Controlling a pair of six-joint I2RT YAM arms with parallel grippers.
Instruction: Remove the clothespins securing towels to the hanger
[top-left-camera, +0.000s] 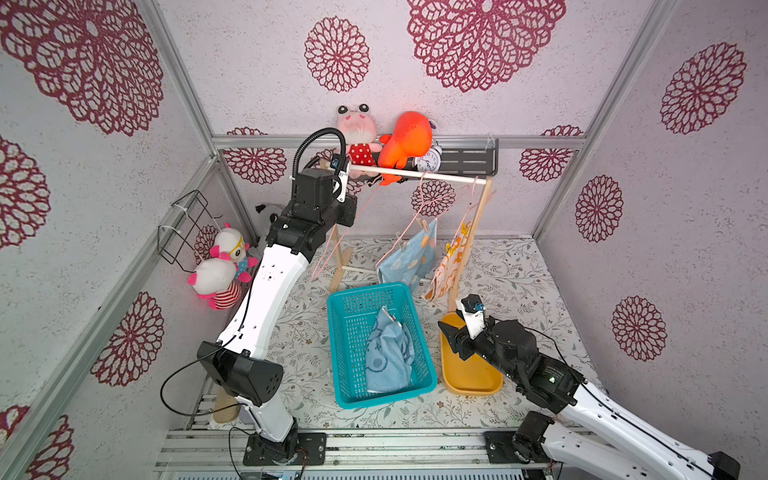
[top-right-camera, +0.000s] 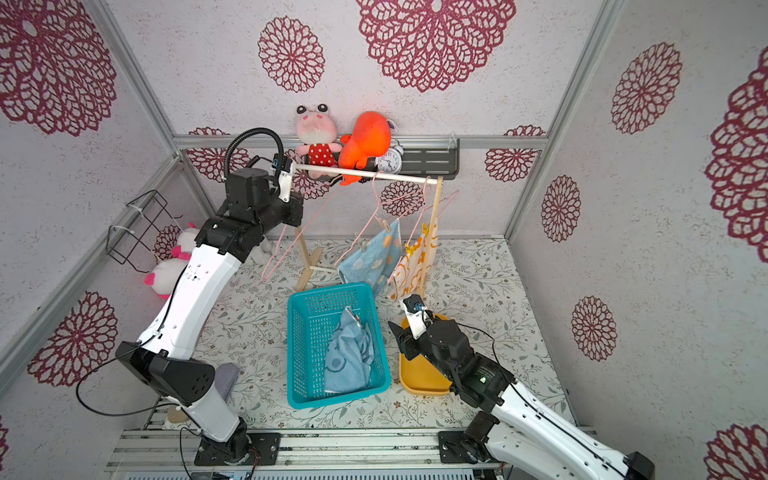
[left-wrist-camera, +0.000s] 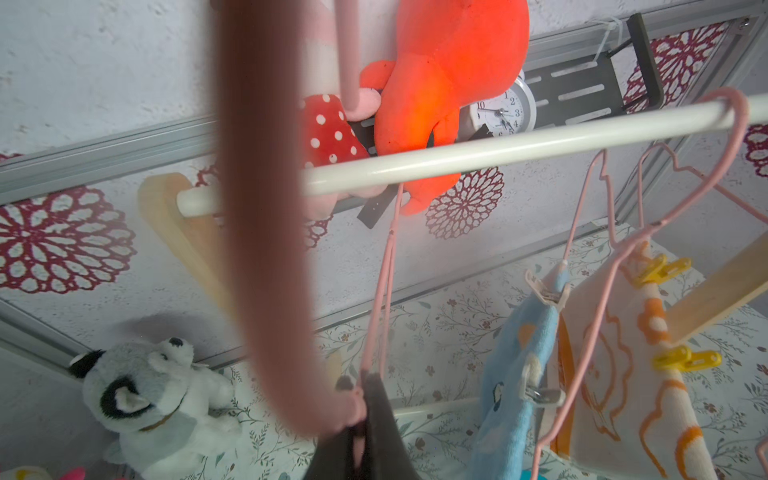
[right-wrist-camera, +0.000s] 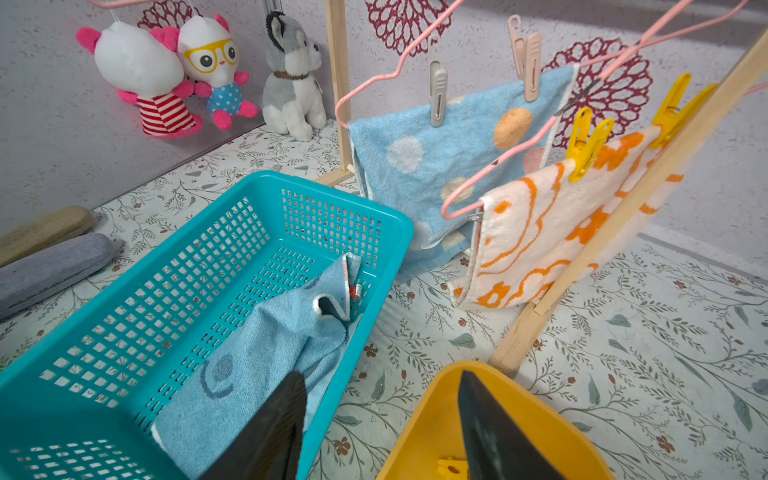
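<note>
My left gripper (top-left-camera: 345, 209) is raised to the rail's left end, shut on a pink hanger (left-wrist-camera: 352, 406) that hangs down from it. A blue dotted towel (right-wrist-camera: 448, 172) hangs on a hanger with grey clothespins (right-wrist-camera: 438, 96); an orange-patterned towel (right-wrist-camera: 520, 236) with yellow clothespins (right-wrist-camera: 584, 144) hangs near the right post. My right gripper stands open above the gap between the teal basket (right-wrist-camera: 392, 232) and the orange tray (right-wrist-camera: 560, 424), holding nothing.
A blue towel (top-left-camera: 389, 356) lies in the basket. The white rail (left-wrist-camera: 528, 145) spans above, with plush toys (top-left-camera: 408, 140) behind it. The table (right-wrist-camera: 672, 336) right of the tray is clear.
</note>
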